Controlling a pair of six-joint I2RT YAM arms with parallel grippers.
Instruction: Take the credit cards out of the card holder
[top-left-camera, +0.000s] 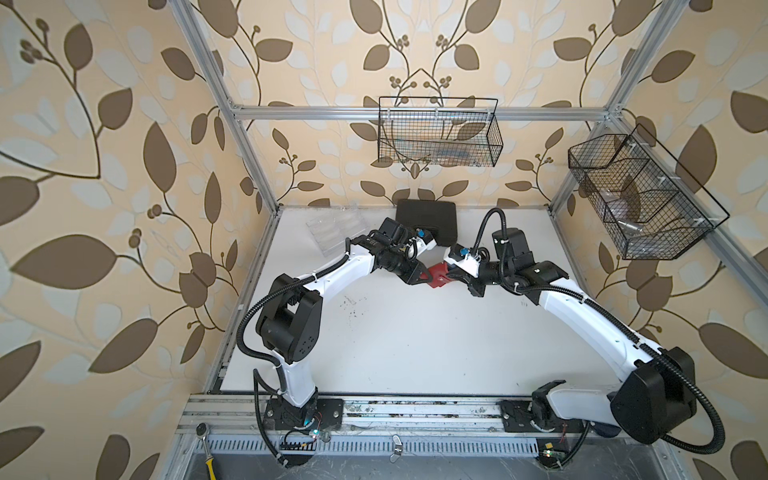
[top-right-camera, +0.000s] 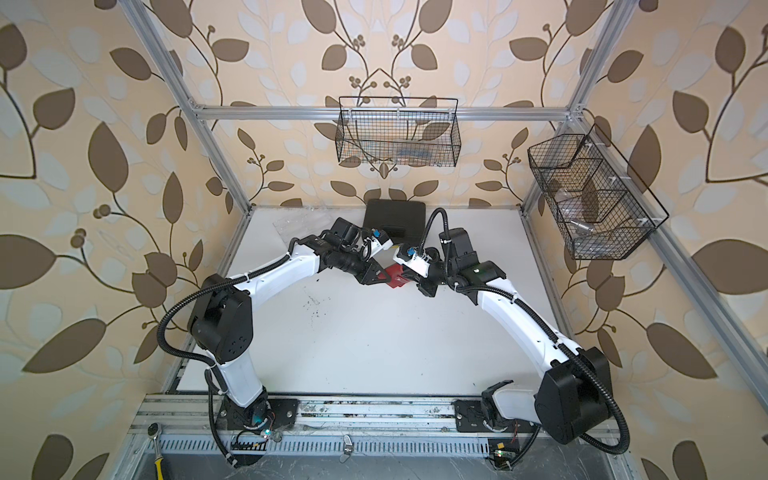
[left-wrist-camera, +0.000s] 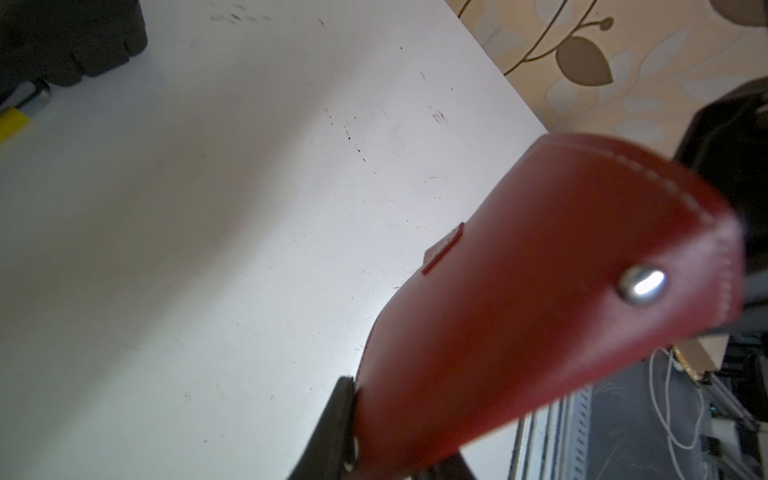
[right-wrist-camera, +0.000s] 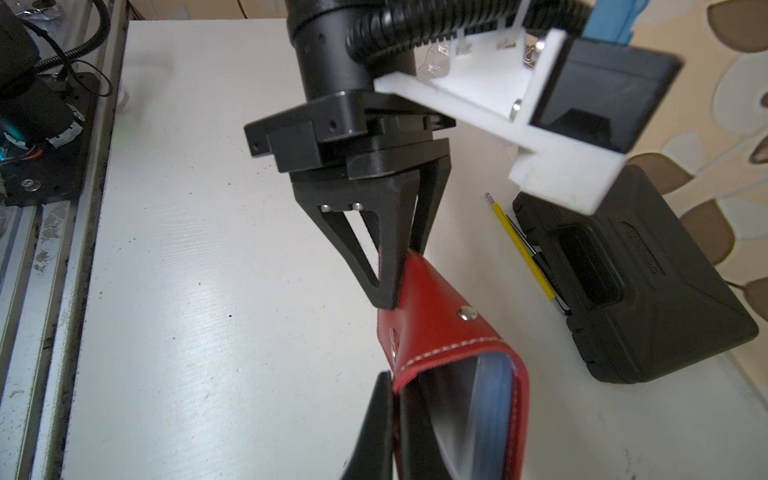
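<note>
The red leather card holder, with a press stud, hangs above the table between both grippers. In the right wrist view its open mouth shows clear sleeves or cards inside. My left gripper is at the holder's far corner; whether it pinches it is unclear. My right gripper is at the mouth's edge, fingertips together at the red rim; whether anything is between them is hard to see.
A black case lies at the back with a yellow tool beside it. A clear plastic tray is back left. Wire baskets hang on the frame. The front of the white table is clear.
</note>
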